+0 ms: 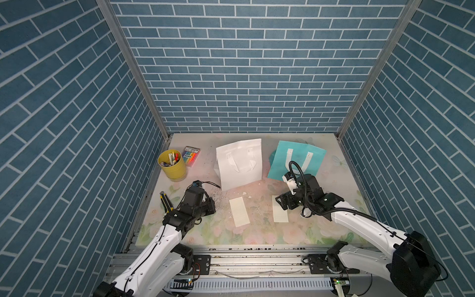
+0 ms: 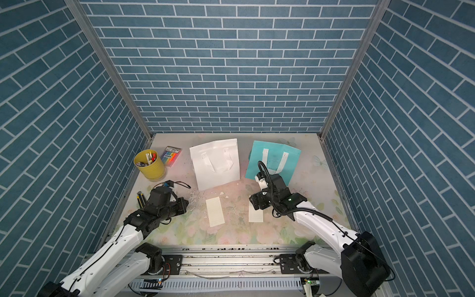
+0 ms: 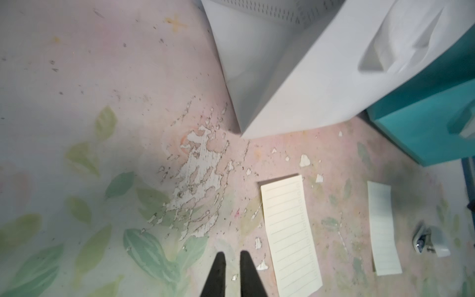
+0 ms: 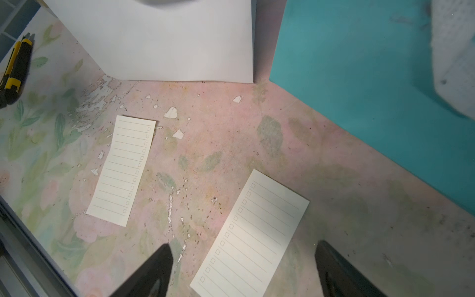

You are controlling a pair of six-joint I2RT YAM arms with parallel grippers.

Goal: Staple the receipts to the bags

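Observation:
A white paper bag (image 1: 240, 165) and a teal bag (image 1: 296, 158) stand side by side toward the back. In front lie two lined paper slips, the left receipt (image 3: 289, 232) and the right receipt (image 4: 249, 237). My left gripper hangs just left of the left receipt, its fingertips slightly apart with nothing visible between them. My right gripper stands open over the right receipt, empty. A small metal object, perhaps a stapler (image 3: 429, 240), lies right of the right receipt, largely hidden by my right arm in the top views.
A yellow cup of pens (image 1: 172, 168) and a flat colourful pack (image 1: 191, 156) sit at back left. Black-and-yellow tools (image 4: 17, 69) lie at the left edge. The front middle around the receipts is clear.

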